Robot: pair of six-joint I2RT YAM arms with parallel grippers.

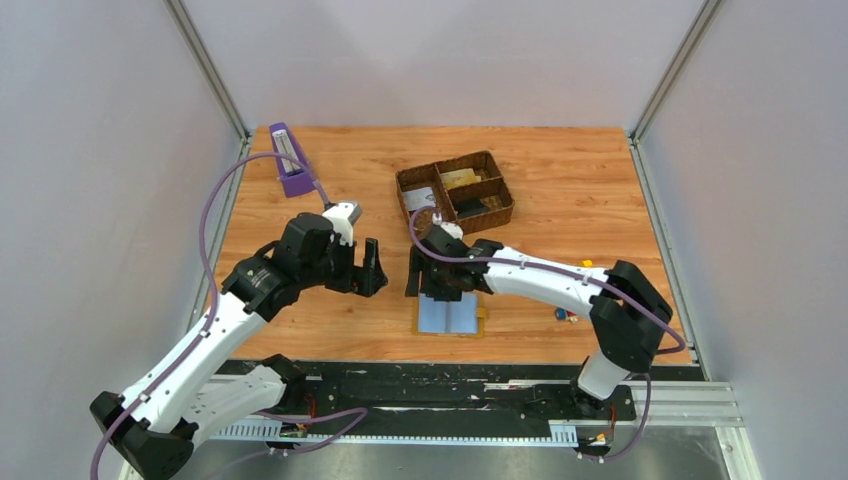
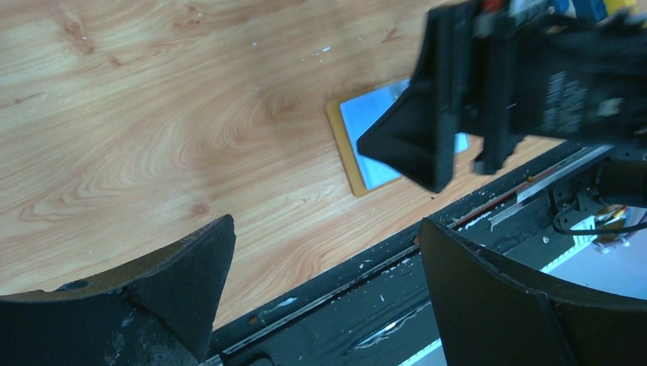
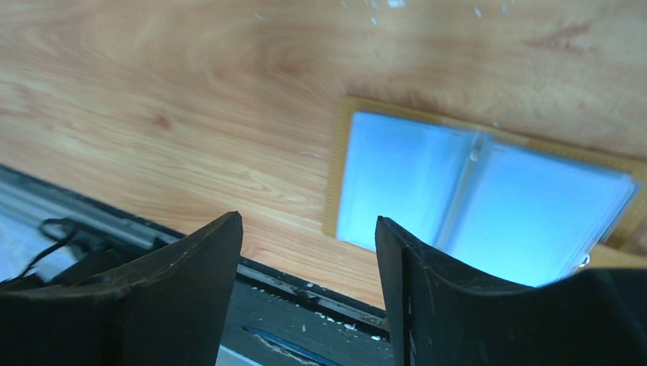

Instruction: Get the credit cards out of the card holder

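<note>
The card holder (image 1: 447, 316), an open tan wallet with blue sleeves (image 3: 403, 175), lies flat near the front centre of the table. My right gripper (image 1: 425, 275) is open above it; in the right wrist view the holder sits just beyond the fingers, with nothing between them. My left gripper (image 1: 365, 265) is open to the left of the holder, raised over bare wood, with the right gripper and the holder in its wrist view.
A wicker basket (image 1: 420, 178) with compartments holding a few items stands at the back centre. A purple object (image 1: 298, 177) is at the back left. A toy partly shows under the right arm. The left table area is clear.
</note>
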